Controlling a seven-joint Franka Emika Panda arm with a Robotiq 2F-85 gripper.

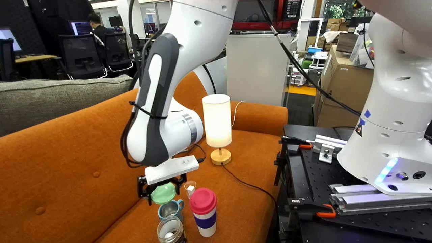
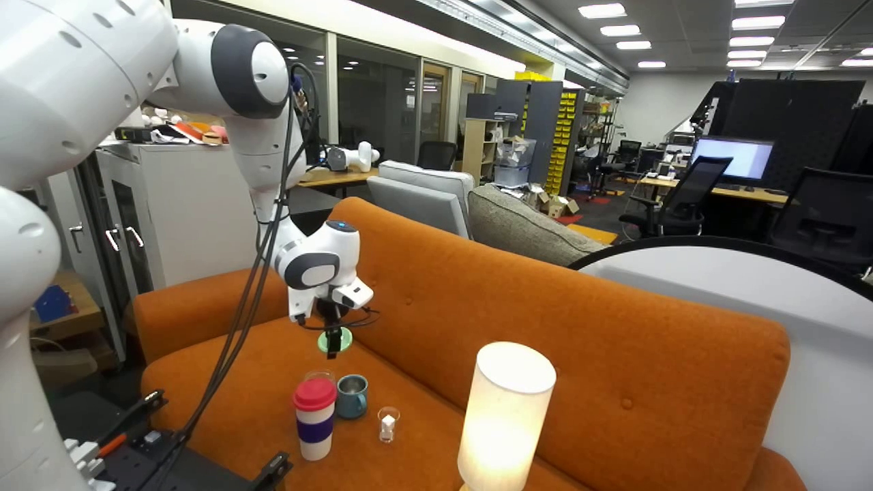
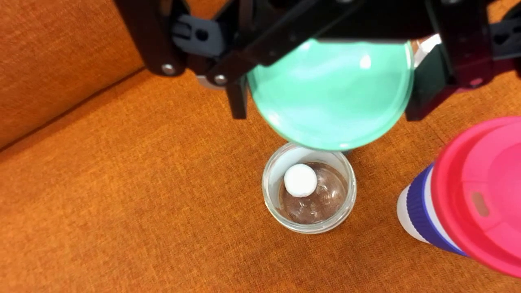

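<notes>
A round green lid (image 3: 332, 97) sits between the two fingers of my gripper, its sides against them in the wrist view. The gripper (image 1: 163, 192) is shut on this lid, which hangs tilted above the couch. In exterior view 2 a black finger (image 2: 332, 342) partly covers the lid (image 2: 346, 338). Below the lid in the wrist view stands an open glass jar (image 3: 337, 215) with a round white piece (image 3: 300, 180) inside; the lid's edge overlaps its far rim. A blue mug (image 1: 170, 209) stands behind the jar, mostly hidden in the wrist view.
A white tumbler with a red lid (image 1: 203, 200) and purple band stands beside the mug. A small clear glass (image 2: 389, 419) holds white pieces. The lit lamp (image 1: 217, 121) stands farther back, its cord across the orange couch (image 1: 251, 162). The couch left of the jar is bare.
</notes>
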